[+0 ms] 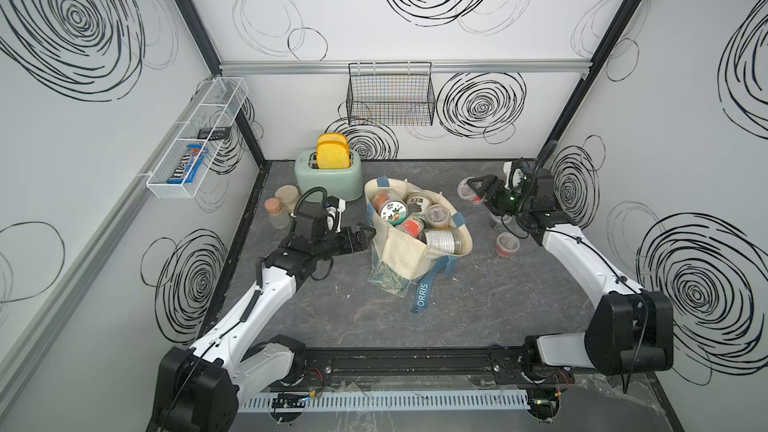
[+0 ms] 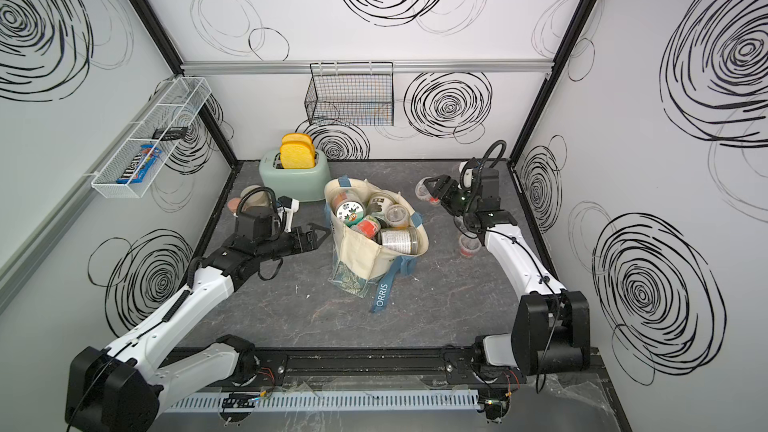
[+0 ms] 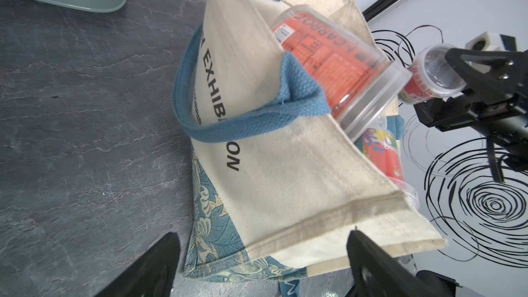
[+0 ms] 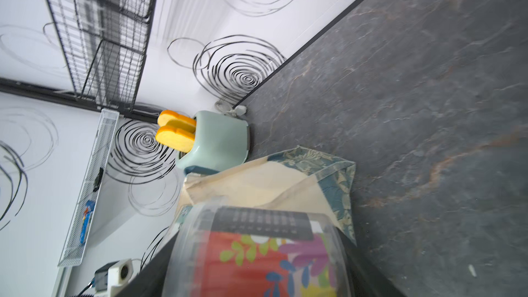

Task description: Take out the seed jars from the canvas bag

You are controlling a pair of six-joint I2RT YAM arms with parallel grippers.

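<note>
The canvas bag (image 1: 408,260) stands mid-table, packed with several jars and tins, among them a carrot-labelled jar (image 3: 330,60). My left gripper (image 1: 364,237) hangs open at the bag's left side, its fingers empty. My right gripper (image 1: 478,187) is shut on a clear seed jar with a red, flowered label (image 4: 255,253), held up off the bag's right side. Another clear jar with red contents (image 1: 507,245) stands on the table right of the bag.
A mint toaster (image 1: 328,184) with yellow slices stands at back left, two jars (image 1: 278,212) beside it. A wire basket (image 1: 390,104) hangs on the back wall. The front of the table is clear.
</note>
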